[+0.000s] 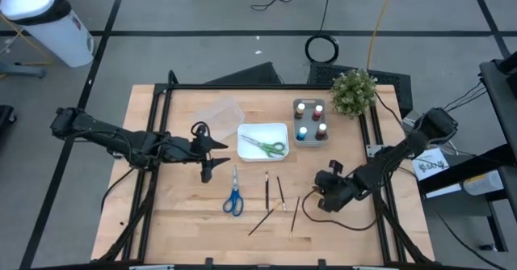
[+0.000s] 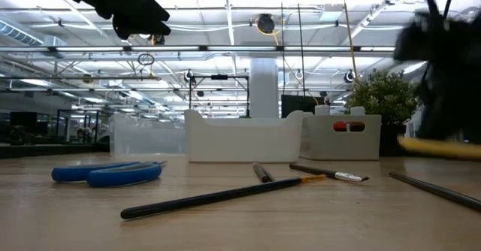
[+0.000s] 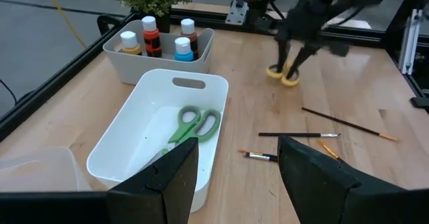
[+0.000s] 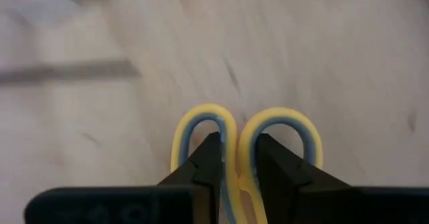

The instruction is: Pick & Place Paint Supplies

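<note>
Yellow scissors (image 4: 231, 153) show by their two handle loops in the right wrist view, and my right gripper is shut on them, a finger pad at each loop. In the left wrist view the yellow scissors (image 3: 291, 80) hang from that gripper over the table's right side; their blades are hidden. Left of the white bin (image 1: 262, 130), my left gripper (image 1: 225, 153) stands open and empty. Green scissors (image 1: 275, 148) lie inside the bin. Blue scissors (image 1: 233, 202) rest on the table below it. Several paintbrushes (image 1: 266, 191) lie mid-table.
A grey caddy (image 1: 309, 140) with several paint bottles stands right of the white bin, a potted plant (image 1: 354, 92) behind it. A clear container (image 1: 220, 118) sits at the bin's back left. The front of the table is mostly bare.
</note>
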